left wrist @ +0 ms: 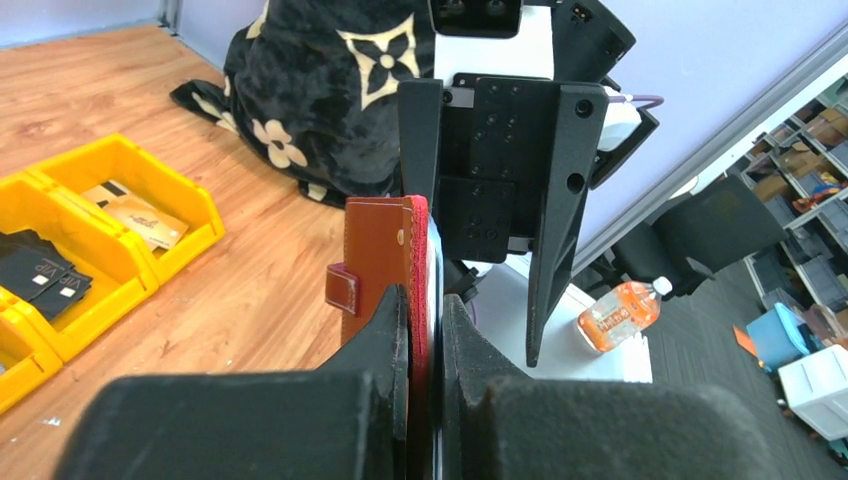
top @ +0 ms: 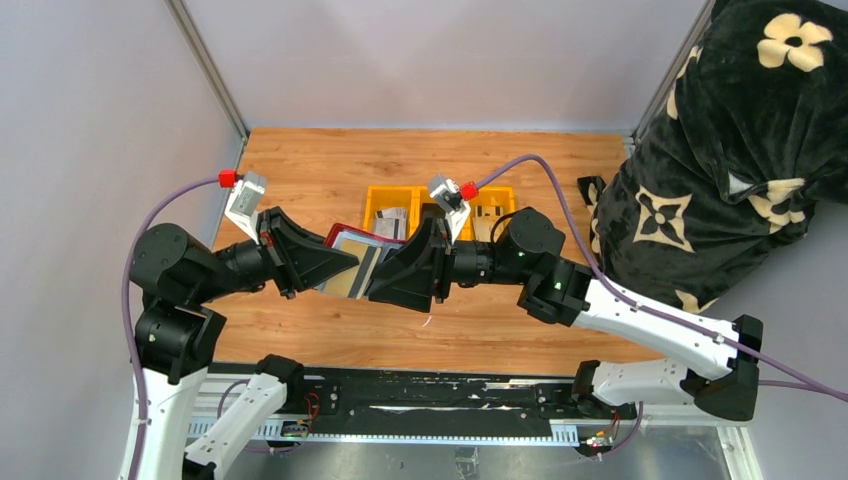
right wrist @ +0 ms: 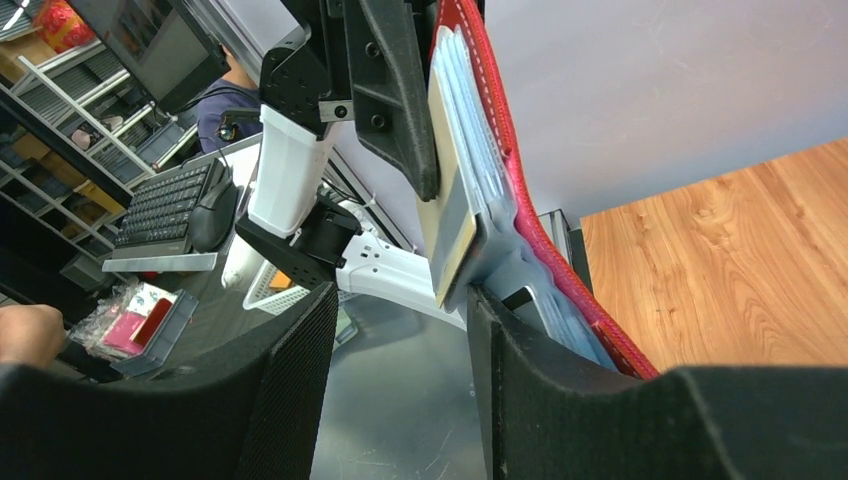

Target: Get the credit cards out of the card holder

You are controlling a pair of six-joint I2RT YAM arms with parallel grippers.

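The red-edged card holder (top: 344, 236), with clear sleeves and cards (right wrist: 449, 200), is in the air between both grippers. My left gripper is shut on it; the brown leather cover and strap show in the left wrist view. My right gripper is open, its fingertips at the holder's right end beside the sleeves and cards. In the top view the right gripper (top: 400, 290) covers that end of the holder.
Yellow bins (top: 395, 192) with cards lie behind the holder on the wooden table (top: 520, 330). A dark patterned plush (top: 730, 150) fills the right side. The front of the table is mostly clear.
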